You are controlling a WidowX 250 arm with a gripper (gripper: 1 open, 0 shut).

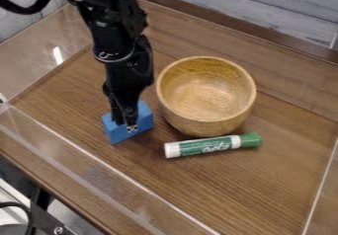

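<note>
My black gripper point(126, 114) reaches down from the top left onto a small blue box point(125, 128) on the wooden table, its fingertips at the box's upper part. The fingers look close together; whether anything is between them is hidden. A yellow bowl point(205, 86) stands just right of the gripper. A green and white tube point(211, 146) lies in front of the bowl, right of the blue box.
The wooden table point(251, 195) is clear at the front right and behind the bowl. A raised edge runs along the back, and the table's left edge is at the lower left.
</note>
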